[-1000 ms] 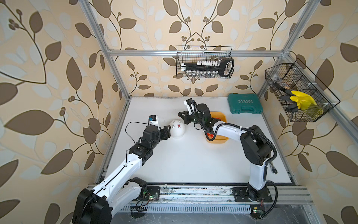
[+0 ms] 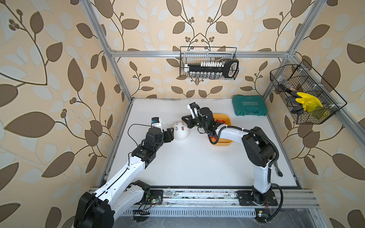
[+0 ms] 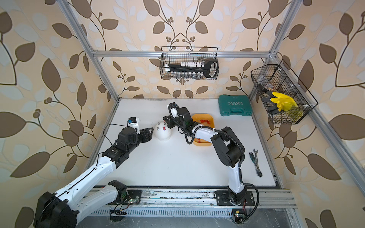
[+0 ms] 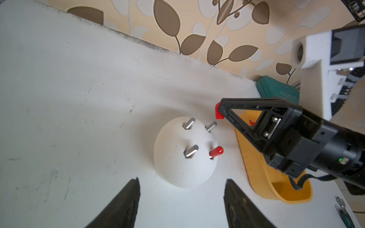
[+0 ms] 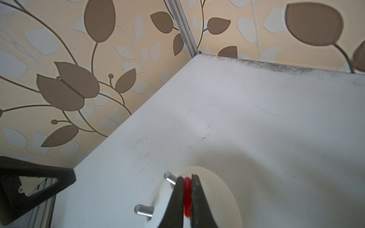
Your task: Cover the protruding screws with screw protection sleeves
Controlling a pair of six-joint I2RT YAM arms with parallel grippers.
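Note:
A white dome (image 4: 182, 163) with several protruding screws stands on the table. One screw, at the dome's near right, wears a red sleeve (image 4: 216, 151); bare metal shows on the near screw (image 4: 192, 150), the far-left screw (image 4: 189, 123) and the far-right screw (image 4: 211, 126). My right gripper is shut on a red sleeve (image 4: 219, 111), which hangs just above and right of the far-right screw, apart from it in the left wrist view. Left of the dome, my left gripper is open, its fingers (image 4: 127, 201) wide apart and empty.
Behind the right gripper, an orange bin (image 2: 223, 142) holds red pieces. A green case (image 2: 249, 105) lies at the back right, and tools (image 3: 255, 163) lie at the right edge. The table's front middle is clear.
My right gripper has come down slightly toward the dome with the sleeve. The left arm and the dome look unmoved.

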